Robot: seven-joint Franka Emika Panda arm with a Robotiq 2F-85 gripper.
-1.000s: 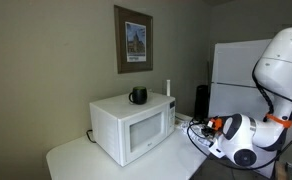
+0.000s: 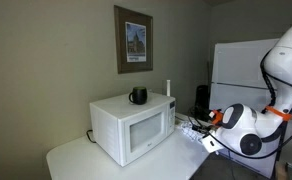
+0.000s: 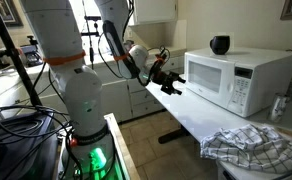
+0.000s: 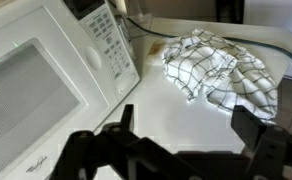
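Note:
A white microwave (image 3: 237,80) stands on the white table, its door shut, with a black mug (image 3: 220,45) upright on top. On the table beside it lies a rumpled white-and-dark checked cloth (image 4: 226,70), seen also in exterior view 2 (image 3: 252,148). My gripper stands open, its two fingers wide apart, with only bare tabletop showing between them. In the wrist view the cloth lies beyond the fingertips, and the microwave (image 4: 46,85) is to their left. From exterior view 2, my gripper (image 3: 178,82) hovers in front of the microwave, apart from it.
Bare white tabletop (image 3: 176,116) spreads in front of the microwave. A dark cable (image 4: 211,37) runs behind the cloth. A clear glass-like object (image 3: 278,108) stands beside the microwave's far side. White drawers (image 3: 133,98) are behind the arm.
The arm's forearm and wrist have shifted upward and a little to the right in exterior view 1. The microwave and mug have not moved.

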